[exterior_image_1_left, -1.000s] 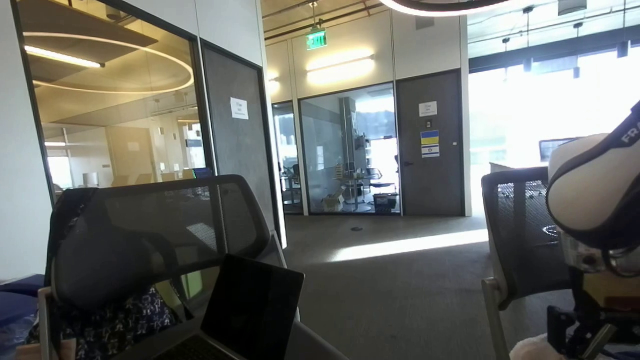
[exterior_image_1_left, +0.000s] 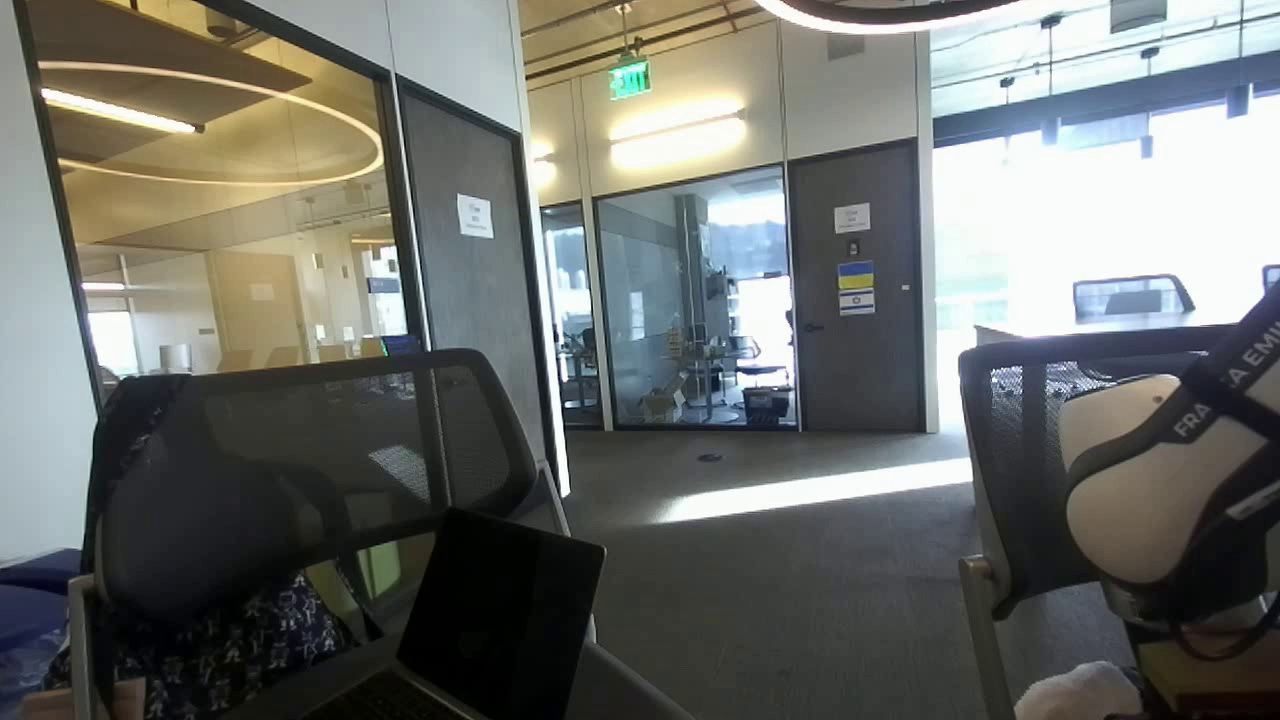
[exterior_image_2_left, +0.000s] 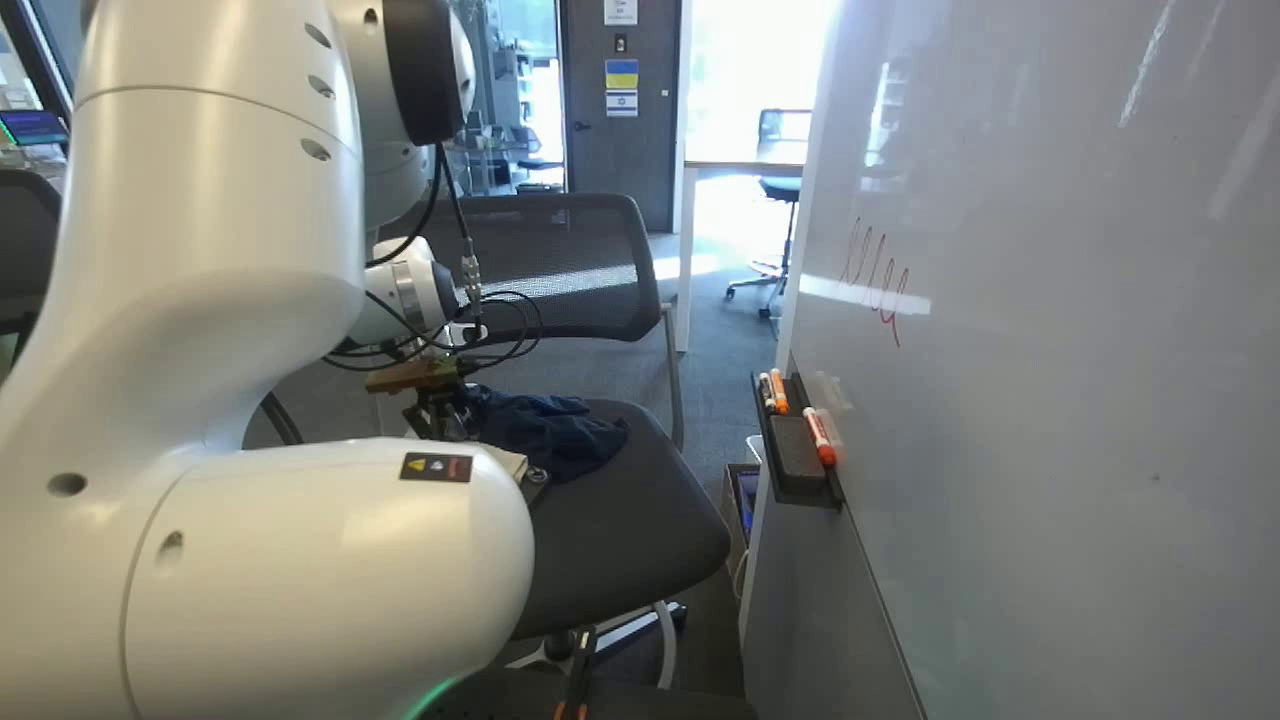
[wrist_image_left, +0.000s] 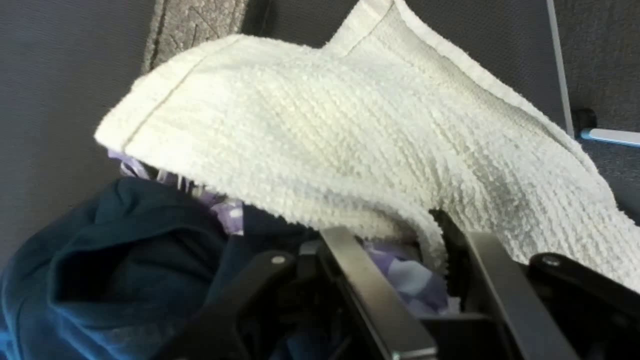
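Note:
A white terry towel (wrist_image_left: 336, 120) lies rumpled across a dark chair seat in the wrist view, its near edge curled into a fold. My gripper is down at that edge, its metal fingers (wrist_image_left: 372, 288) apart. The towel's fold hangs in the gap, with patterned purple cloth (wrist_image_left: 414, 279) below it. Beside them is a bunched navy cloth (wrist_image_left: 120, 252). In exterior view 2 the gripper (exterior_image_2_left: 439, 418) is small and partly hidden, close to the navy cloth (exterior_image_2_left: 552, 434). Exterior view 1 shows only a bit of the towel (exterior_image_1_left: 1080, 694).
The cloths rest on an office chair (exterior_image_2_left: 636, 528). A whiteboard (exterior_image_2_left: 1032, 360) with a marker tray (exterior_image_2_left: 798, 462) stands to the right in exterior view 2. Another chair (exterior_image_1_left: 300, 444) holds an open laptop (exterior_image_1_left: 504, 612) in exterior view 1.
In exterior view 1 the arm has come lower and to the left. The gripper, visible beside the towel before, is now below the frame.

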